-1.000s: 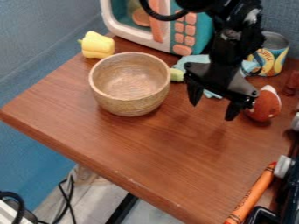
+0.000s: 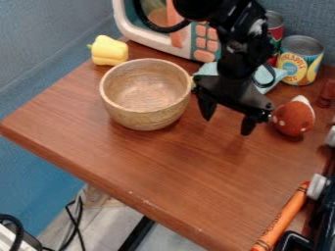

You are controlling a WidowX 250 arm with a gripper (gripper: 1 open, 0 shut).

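My black gripper (image 2: 228, 118) hangs over the wooden table between a woven bowl (image 2: 147, 105) on the left and a small brown-and-white football (image 2: 293, 118) on the right. Its two fingers are spread open, with nothing seen between them. A light blue cloth-like item (image 2: 268, 77) is partly hidden behind it.
A toy microwave (image 2: 206, 39) stands at the back with a yellow pepper (image 2: 108, 51) to its left. Cans (image 2: 300, 64) stand at the back right. An orange crayon-like stick (image 2: 283, 225) and dark objects line the right edge. The table's front middle (image 2: 170, 176) is clear.
My gripper has shifted slightly left, toward the bowl, since a second ago. The other objects look unmoved.
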